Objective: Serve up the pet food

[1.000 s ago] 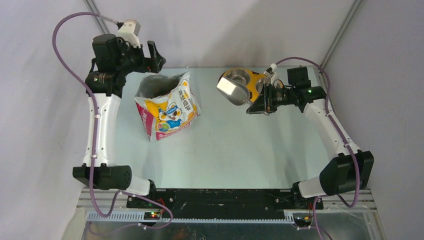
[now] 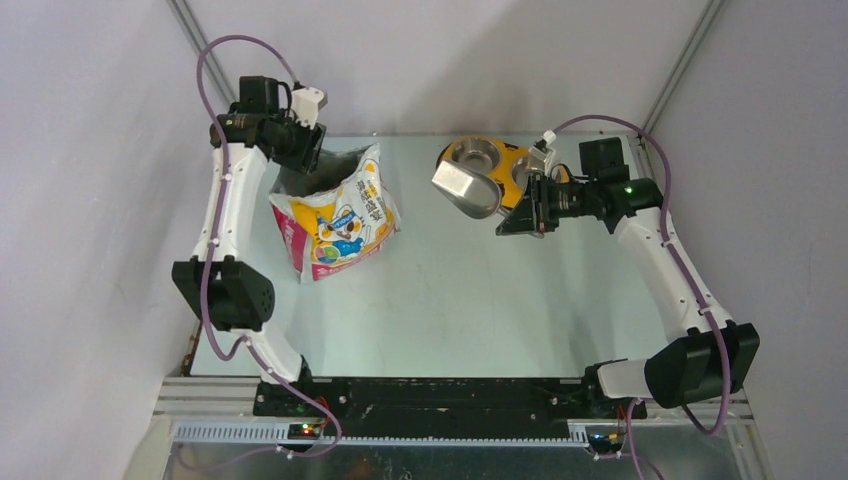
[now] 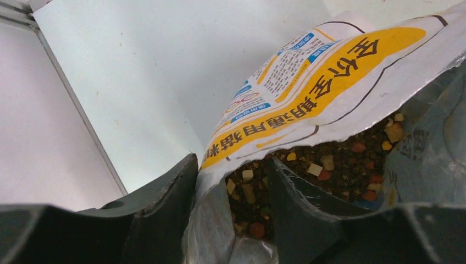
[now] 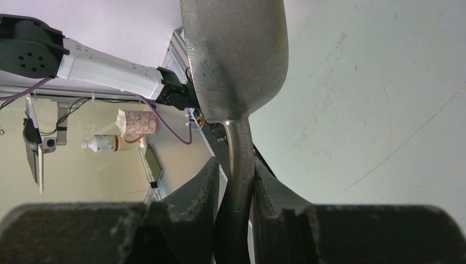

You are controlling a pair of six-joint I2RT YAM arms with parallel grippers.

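Observation:
An open pet food bag (image 2: 335,225) stands on the left of the table, kibble (image 3: 308,176) visible inside. My left gripper (image 2: 305,150) is at its back rim, part open, its fingers either side of the bag's white edge (image 3: 211,176). My right gripper (image 2: 530,210) is shut on the handle of a metal scoop (image 2: 465,188) (image 4: 236,60), held in front of a yellow feeder with steel bowls (image 2: 475,152), which it partly hides in the top view.
The table (image 2: 450,300) is clear in the middle and front. White walls close the sides and back.
The left arm has come down and rightward onto the bag's rim. The right gripper with the scoop has shifted slightly toward the front.

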